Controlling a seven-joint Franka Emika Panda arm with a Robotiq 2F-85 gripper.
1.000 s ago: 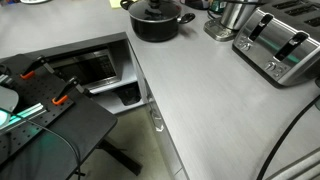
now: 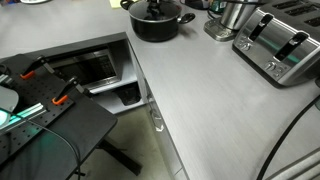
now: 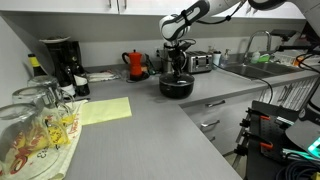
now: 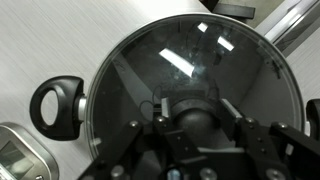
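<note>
A black pot (image 2: 165,28) with two side handles sits on the grey counter near the far end, its glass lid (image 4: 140,75) in place. In the wrist view the lid's dark round knob (image 4: 195,118) lies between the fingers of my gripper, one finger on each side. The fingers stand part open, and whether either finger touches the knob cannot be made out. From the side, the gripper (image 3: 180,68) is seen pointing down at the lid of the pot (image 3: 176,88).
A steel toaster (image 2: 281,45) and a metal jug (image 2: 233,13) stand near the pot. Further off are a red kettle (image 3: 135,65), a coffee maker (image 3: 70,72) and glasses on a patterned cloth. Much of the counter (image 3: 140,140) is bare.
My gripper is now at the pot lid and covers the knob, which showed clear in the exterior view about a second ago. The pot has not moved.
</note>
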